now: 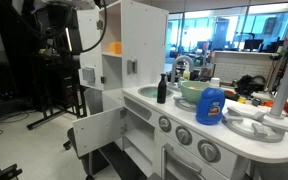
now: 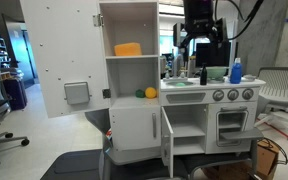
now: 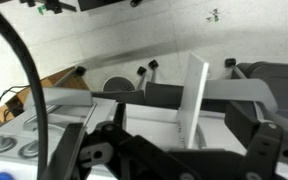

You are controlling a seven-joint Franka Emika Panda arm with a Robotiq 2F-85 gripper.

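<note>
My gripper (image 2: 200,48) hangs in front of the toy kitchen and above its counter (image 2: 189,87). In the wrist view its dark fingers (image 3: 254,140) stand far apart, so it is open and holds nothing. The lower cabinet door (image 1: 102,130) is swung wide open. From above, the wrist view shows that door as a white panel (image 3: 191,95), below the gap between the fingers. The open lower cabinet (image 2: 187,120) shows bare shelf room.
On the counter stand a dark bottle (image 1: 162,89), a green bowl (image 1: 193,91) and a blue bottle (image 1: 210,103). An orange box (image 2: 127,49) sits on the upper shelf, with an orange ball (image 2: 151,93) below. The tall upper door (image 2: 72,60) is open too.
</note>
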